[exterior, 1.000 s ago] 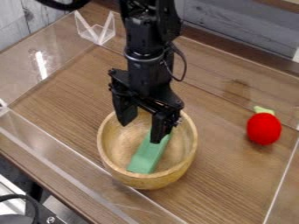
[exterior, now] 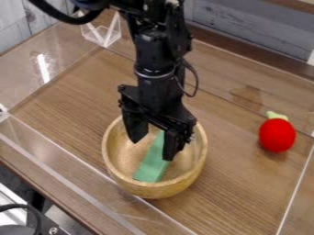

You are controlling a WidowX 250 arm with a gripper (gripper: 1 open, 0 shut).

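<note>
A wooden bowl [exterior: 154, 188] sits in the lower middle of the camera view with a green oblong object [exterior: 152, 162] lying inside it. My black gripper [exterior: 151, 132] hangs down over the bowl's back half, open, its two fingers apart at either side above the green object. Part of the bowl's back and the upper end of the green object are hidden behind the gripper.
A red round object [exterior: 276, 137] with a pale green top lies at the right. A clear plastic item [exterior: 101, 29] is at the back left. The wooden table [exterior: 61, 101] is otherwise mostly bare, with edges along left and right.
The gripper has shifted slightly over the bowl, its right finger now a little lower and nearer the green object. The bowl and red object look unmoved.
</note>
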